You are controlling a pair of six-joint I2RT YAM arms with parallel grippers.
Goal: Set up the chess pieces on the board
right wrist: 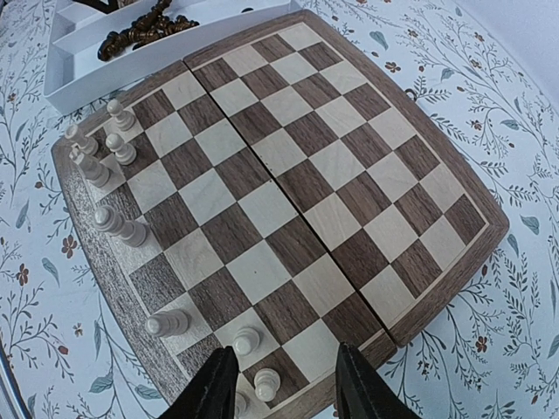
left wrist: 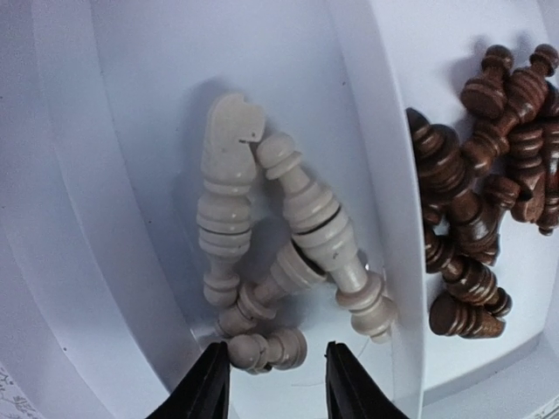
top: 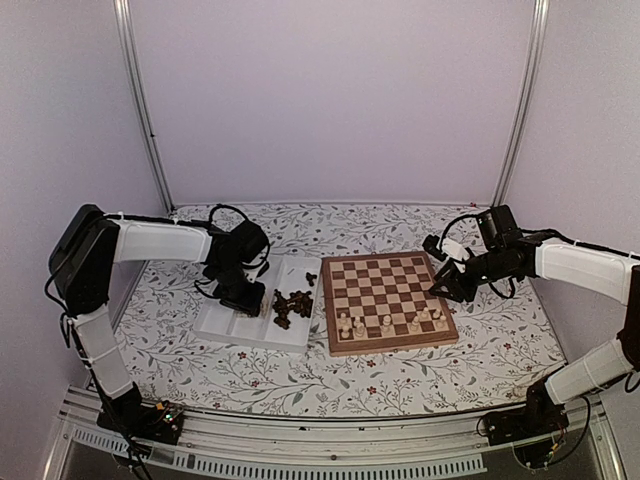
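Note:
In the left wrist view, my left gripper stands open low over the tray's middle compartment, its fingertips on either side of a light pawn (left wrist: 284, 349) lying down. Beyond that pawn lie a light knight (left wrist: 227, 175), another light pawn (left wrist: 288, 272) and a long light piece (left wrist: 327, 227), touching one another. My right gripper is open and empty above the chessboard's (top: 380, 285) right edge. Light pieces stand along the board's near side, among them a tall one (right wrist: 122, 225), a single one (right wrist: 168, 323) and a pawn (right wrist: 246, 340).
Dark pieces (top: 293, 306) lie heaped in the right compartment of the white tray (top: 300, 345), behind a divider wall (left wrist: 384, 113). The board's middle and far rows are bare. Free patterned tablecloth lies in front of the board (top: 420, 385).

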